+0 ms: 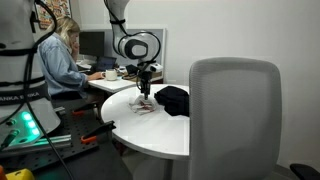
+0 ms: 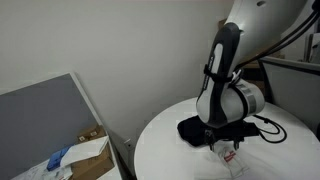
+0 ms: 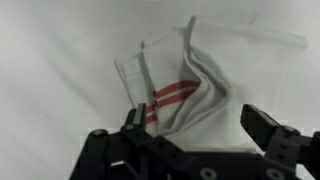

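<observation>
A crumpled white cloth (image 3: 235,75) with red stripes (image 3: 172,97) lies folded on the white table (image 1: 160,137). In the wrist view its folds show between and beyond the fingertips of my open gripper. Exterior view 1 has the gripper (image 1: 147,90) pointing down just over the cloth (image 1: 143,106). From exterior view 2, the cloth (image 2: 229,160) appears beneath the gripper, partly covered by it. Whether the fingers touch the fabric is not clear. No cloth is visibly pinched.
A black cloth (image 1: 173,99) is bunched on the table beside the white one. A grey chair back (image 1: 235,120) stands at the table's near right side. Someone (image 1: 62,65) sits at the left behind the arm. The front of the table is bare.
</observation>
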